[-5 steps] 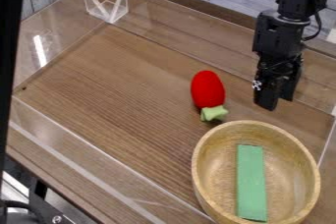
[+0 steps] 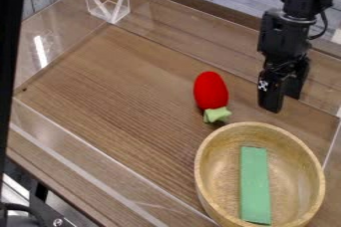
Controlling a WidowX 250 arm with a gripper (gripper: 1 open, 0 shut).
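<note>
The black arm comes in from the upper right, its gripper [image 2: 280,90] low over the wooden table to the right of a red rounded object [image 2: 210,90] with a small pale green piece [image 2: 217,115] at its lower end. The gripper looks open, with nothing visible between its fingers. Below them, a beige round bowl [image 2: 213,170] holds a flat green rectangular block [image 2: 254,184].
A clear V-shaped plastic piece [image 2: 110,7] stands at the back left. The left and middle of the wooden table [image 2: 94,102] are clear. Table edges show at left and at back.
The arm and gripper have shifted very slightly. The red object, bowl and block are unchanged.
</note>
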